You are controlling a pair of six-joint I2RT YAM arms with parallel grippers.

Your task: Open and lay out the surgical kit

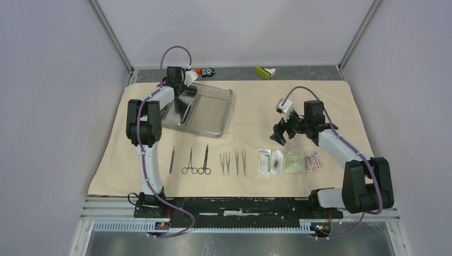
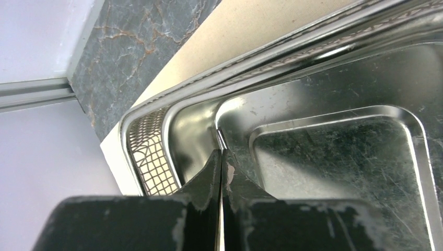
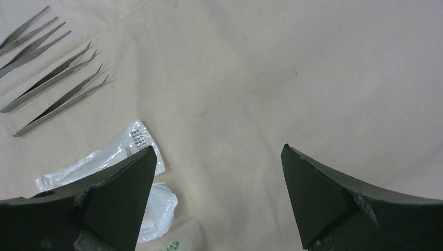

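Observation:
The metal kit tray [image 1: 224, 122] stands at the upper left of the cloth, a steel inner tray [image 2: 345, 151] in its left part. Over that part, my left gripper is shut on a thin edge or piece of metal, largely hidden by its fingertips. Laid out in a row below are a thin instrument [image 1: 172, 160], scissors [image 1: 205, 165], forceps [image 1: 190, 165], several tweezers [image 3: 57, 104] and packets [image 1: 293, 161]. My right gripper is open above the cloth near the packets, nothing between its fingers.
The cloth's middle and upper right [image 1: 261, 106] are clear. A green-yellow object [image 1: 262, 72] and small dark objects [image 1: 208, 71] lie on the grey back strip. Walls bound both sides.

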